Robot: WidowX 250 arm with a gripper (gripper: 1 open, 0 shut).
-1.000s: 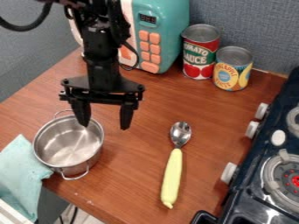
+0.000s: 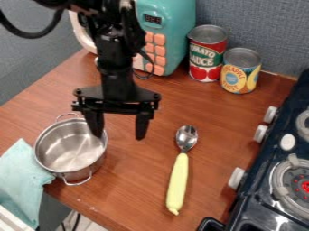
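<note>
The black gripper point(image 2: 118, 128) hangs open over the right part of a steel pot point(image 2: 72, 153), its two fingers pointing down with a gap between them and nothing visible held. To the right, a spoon point(image 2: 186, 138) with a pale yellow handle lies on the wooden table point(image 2: 145, 194), bowl toward the back.
A black stove point(image 2: 272, 207) fills the right edge. At the back stand a red can point(image 2: 207, 56), a yellow can point(image 2: 240, 74) and a teal toy microwave point(image 2: 167, 27). A light teal cloth point(image 2: 22, 176) lies at the left edge. The table's middle is fairly clear.
The gripper has moved slightly down and right, away from the pot, over the last second. The objects on the table look unmoved.
</note>
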